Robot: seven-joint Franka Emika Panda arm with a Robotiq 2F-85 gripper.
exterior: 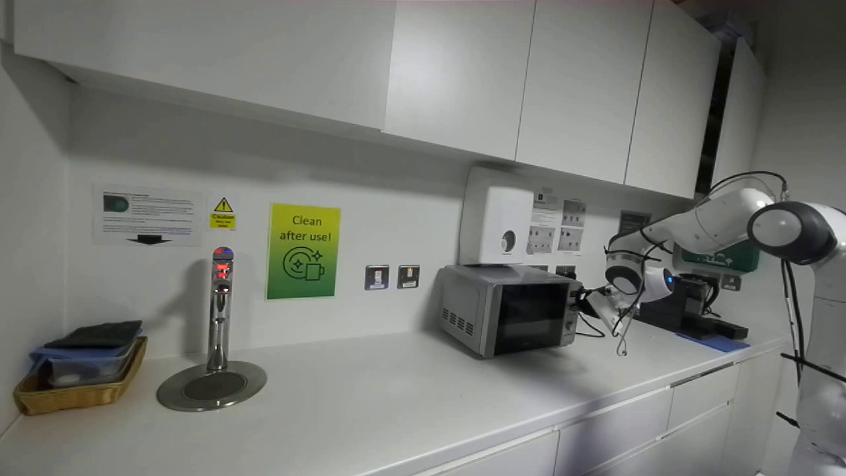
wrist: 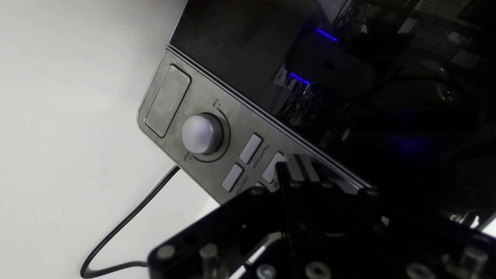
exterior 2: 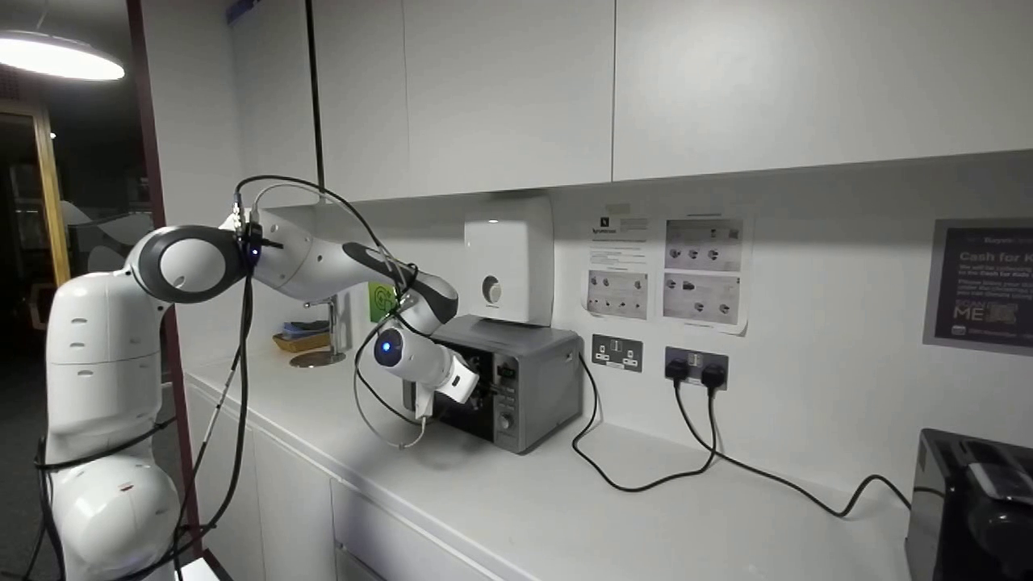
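A grey microwave (exterior: pixel 507 309) stands on the counter against the wall, its dark door (wrist: pixel 241 51) shut. On its control panel the wrist view shows a round silver dial (wrist: pixel 200 133), a large flat button (wrist: pixel 168 100) and several small pale buttons, one being the pause/cancel button (wrist: pixel 251 148). My gripper is shut, its fingertips together and nothing showing between them. The tips overlap the edge of one small button (wrist: pixel 272 167) beside the door seam; whether they touch it cannot be told. My gripper's body covers the panel's far end.
A white dispenser (exterior 2: pixel 508 260) hangs just above the microwave. Black power cables (exterior 2: pixel 639 484) lie on the counter beside it. A black appliance (exterior 2: pixel 968 513) stands farther along. The counter (exterior: pixel 341 396) in front of the microwave is clear.
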